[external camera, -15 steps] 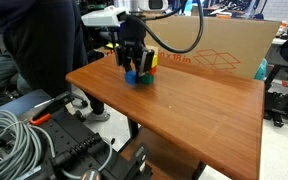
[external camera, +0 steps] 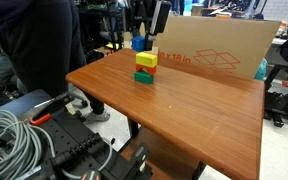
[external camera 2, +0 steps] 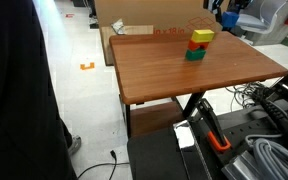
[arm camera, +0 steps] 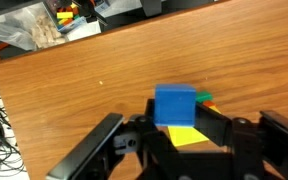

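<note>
Between the fingers of my shut gripper is a blue block (arm camera: pixel 175 104), held above the table. In exterior view 1 the blue block (external camera: pixel 138 44) hangs just behind and above a small stack; in exterior view 2 the blue block (external camera 2: pixel 230 19) is to the right of that stack and higher. The stack has a green block (external camera: pixel 144 77) at the bottom, a red block (external camera 2: pixel 194 45) in the middle and a yellow block (external camera: pixel 146 60) on top. From the wrist, the yellow block (arm camera: pixel 187 135) shows below the held block, partly covered by it and the fingers.
The wooden table (external camera: pixel 194 105) is bare apart from the stack. A cardboard sheet (external camera: pixel 209 45) stands along its far side. Cables (external camera: pixel 9 140) lie on the dark stand at the near left. A bin with small coloured pieces (arm camera: pixel 64 15) shows beyond the table edge.
The gripper has risen with the blue block, from low beside the stack to above its top level. The stack, once partly hidden behind the gripper, now shows clearly and stands in place.
</note>
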